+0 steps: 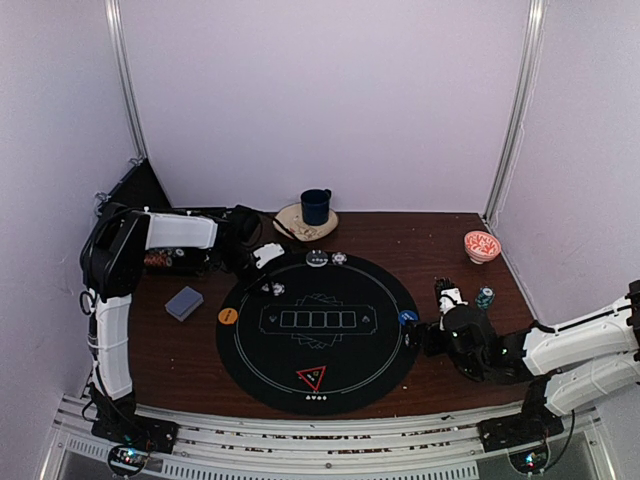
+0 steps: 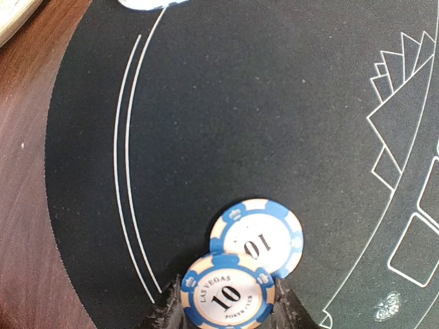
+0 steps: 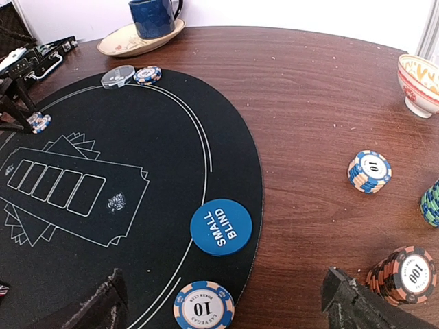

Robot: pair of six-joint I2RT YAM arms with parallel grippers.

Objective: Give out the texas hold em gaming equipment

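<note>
The black poker mat point(image 1: 320, 370) lies mid-table. My left gripper is shut on a blue-white 10 chip point(image 2: 228, 291) over the mat's back-left part, just overlapping a second 10 chip point(image 2: 255, 233). My right gripper stands open at the mat's right, above another 10 chip point(image 3: 204, 304). Beside it are the small blind button point(image 3: 221, 227), a stack of 10 chips point(image 3: 370, 171), a 100 stack point(image 3: 401, 275) and a green stack point(image 3: 430, 204). The orange button point(image 1: 228, 316), red triangle marker point(image 1: 311, 376) and card deck point(image 1: 184, 303) are in the top view.
A chip case point(image 1: 140, 190) stands at the back left. A plate point(image 1: 290, 220) with a blue mug point(image 1: 315, 205) sits behind the mat, a bowl point(image 1: 482, 245) at the back right. The table between plate and bowl is clear.
</note>
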